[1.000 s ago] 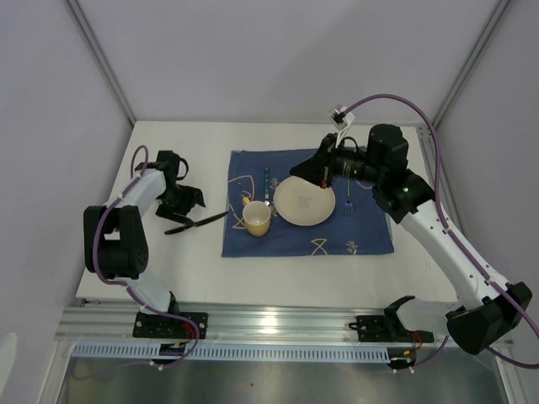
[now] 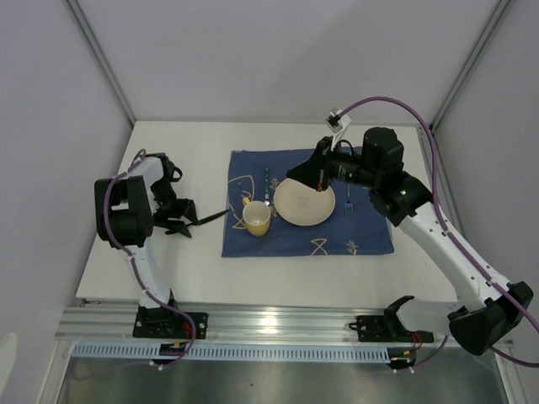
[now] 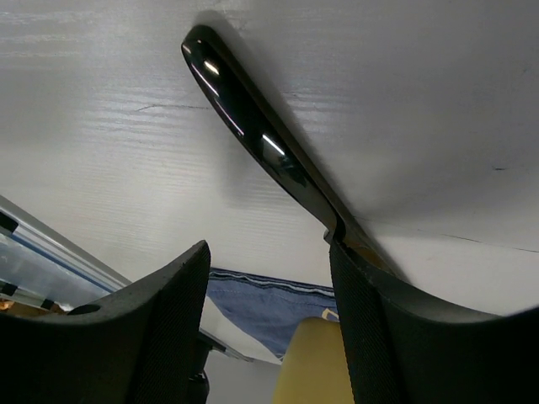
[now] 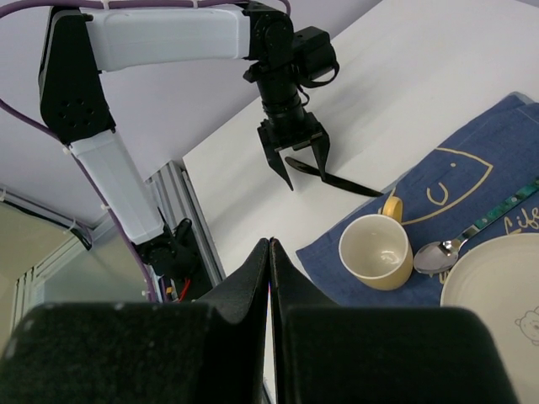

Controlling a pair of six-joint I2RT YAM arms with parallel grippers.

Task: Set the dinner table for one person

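Note:
A black-handled knife (image 2: 210,218) (image 3: 253,118) lies on the white table left of the placemat, with my left gripper (image 2: 181,225) low over it, fingers apart and nothing seen held. On the blue placemat (image 2: 278,245) are a cream cup (image 2: 257,216) (image 4: 375,252) with yellow handle, a spoon (image 2: 266,183) (image 4: 438,257), a plate (image 2: 304,202) (image 4: 493,311) and a fork (image 2: 349,205). My right gripper (image 2: 320,181) hangs shut and empty over the plate's upper edge.
Bare table (image 2: 185,273) surrounds the placemat on the front and right. Metal rails (image 2: 269,316) run along the front edge, and walls border the sides and back.
My left gripper has come down and forward, toward the table's front, onto the knife, and the left arm's elbow has shifted right. The right arm is almost still.

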